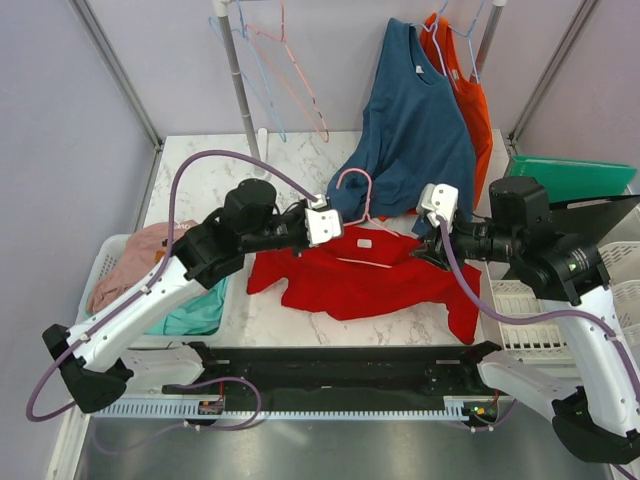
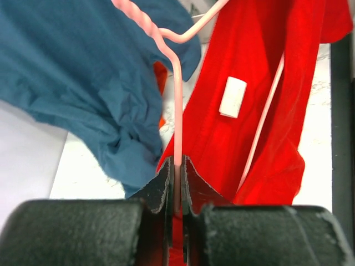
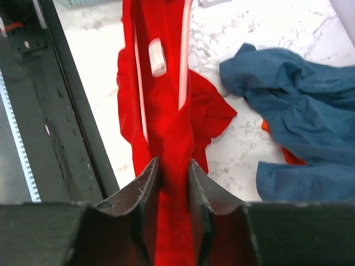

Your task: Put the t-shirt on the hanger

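Observation:
A red T-shirt (image 1: 360, 290) lies spread on the marble table, with the pink hanger (image 1: 368, 195) at its neckline and a pale bar showing inside it. My left gripper is shut on the pink hanger, whose hook rises past its fingers in the left wrist view. My right gripper is at the shirt's right side, part open, with red fabric (image 3: 177, 138) between and beneath its fingers; whether it grips the cloth is unclear.
Blue (image 1: 410, 120) and orange (image 1: 470, 110) garments hang behind from a rail, beside empty hangers. A basket of folded clothes (image 1: 95, 290) stands left; white crates (image 1: 530, 330) and a green board (image 1: 570, 175) stand right.

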